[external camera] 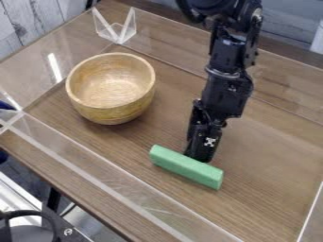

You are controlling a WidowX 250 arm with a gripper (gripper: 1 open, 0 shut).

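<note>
A black robot arm reaches down from the top of the view to my gripper [202, 142], which sits low over the wooden table, just behind a green block [186, 167]. The block lies at an angle in the lower middle. My gripper looks open, though its fingertips are dark and small.
A tan bowl [111, 87] stands to the left. A clear angular object [115, 25] is at the back left. The table is clear to the right. A dark round object [28, 229] is at the bottom left corner.
</note>
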